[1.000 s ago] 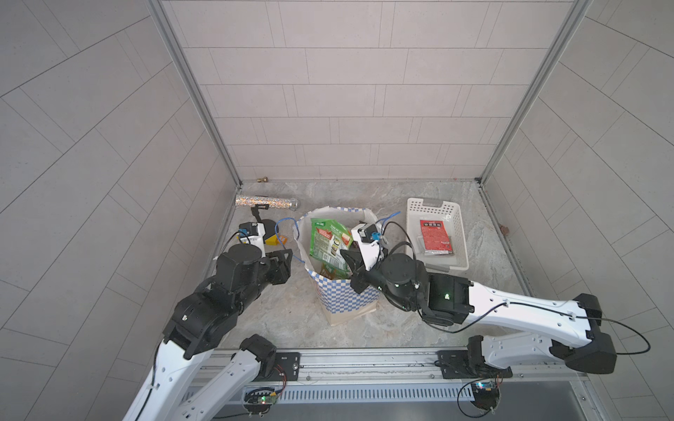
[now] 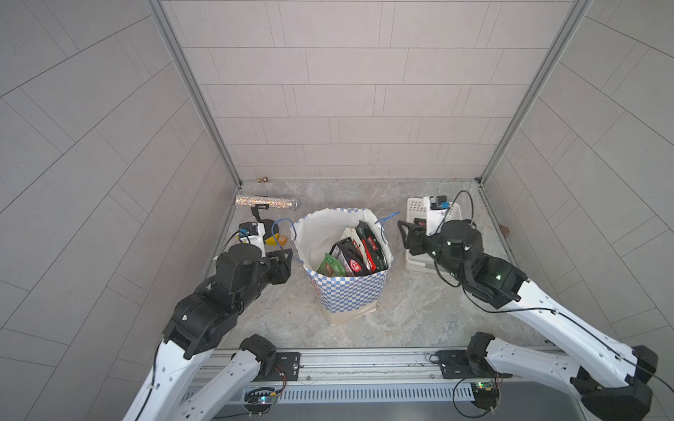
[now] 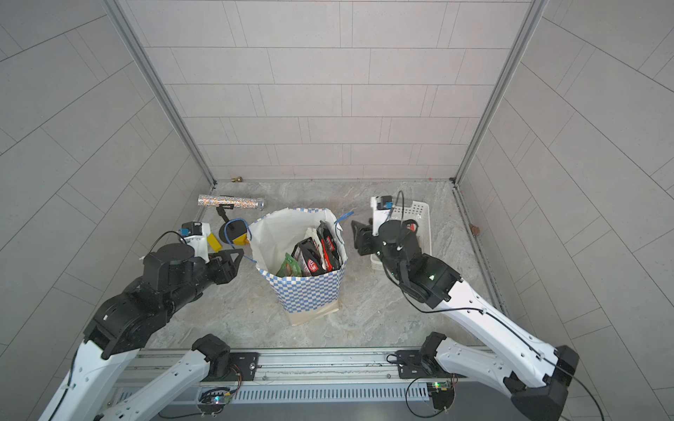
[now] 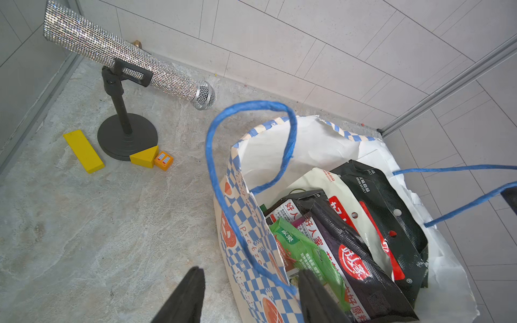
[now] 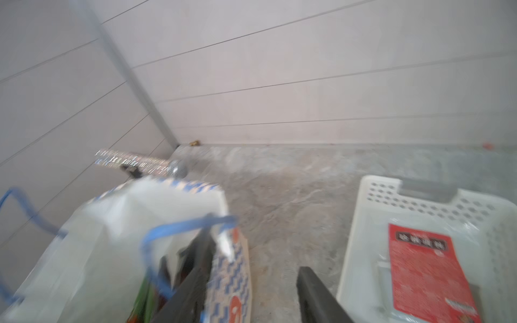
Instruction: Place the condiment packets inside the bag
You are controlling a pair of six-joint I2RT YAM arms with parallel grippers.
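The blue-and-white checked bag (image 2: 344, 293) stands open in the middle of the table. Inside it lie a green packet (image 4: 309, 250), several black packets (image 4: 385, 199) and a white-and-red one. A red packet (image 5: 425, 269) rests in the white basket (image 5: 352, 242) at the right. My left gripper (image 2: 282, 266) hovers left of the bag; its fingers (image 4: 188, 296) stand apart, one close to the blue handle (image 4: 210, 156). Between the bag and basket is my right gripper (image 2: 407, 233), fingers (image 5: 185, 293) apart and nothing between them. From above, the right arm partly covers the basket.
A glittery microphone (image 4: 129, 59) on a black stand (image 4: 126, 134) sits at the back left, with yellow blocks (image 4: 83, 150) beside it. Blue handles stick out on both sides of the bag. Table behind the bag is clear.
The green packet held over the bag by my right gripper now lies inside it. My right arm has swung right, out of the bag, to the basket's near side. The left arm stays put.
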